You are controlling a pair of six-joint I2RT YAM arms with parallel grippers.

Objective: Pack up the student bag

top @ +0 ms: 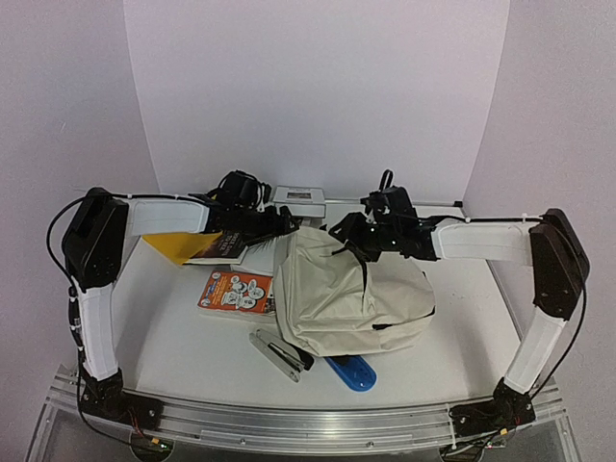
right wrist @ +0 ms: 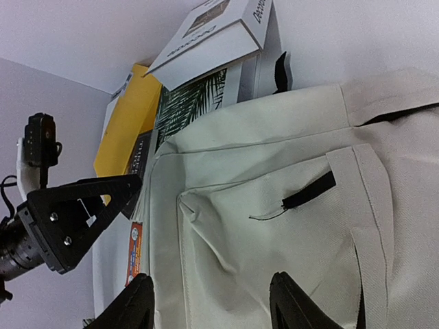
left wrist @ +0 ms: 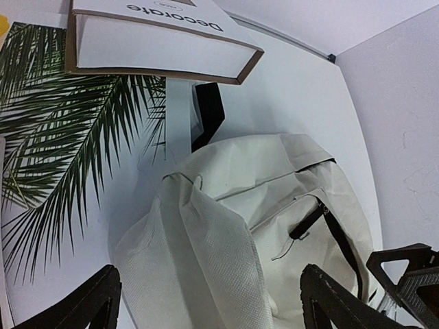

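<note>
A cream canvas bag [top: 337, 298] lies crumpled in the middle of the table, its opening edge and black zip showing in both wrist views. My left gripper [top: 284, 221] hangs open over the bag's upper-left edge; in the left wrist view a folded rim [left wrist: 216, 226] lies between its spread fingertips. My right gripper [top: 348, 233] is over the bag's upper middle, its fingers [right wrist: 288, 301] apart above the cream fabric, nothing seen held between them.
Books [top: 236, 294], a yellow folder [top: 173, 245] and a white "Decorate" box [top: 298, 192] lie left and behind the bag. A stapler [top: 274, 351] and blue case [top: 354, 375] lie at the front. The table's right side is clear.
</note>
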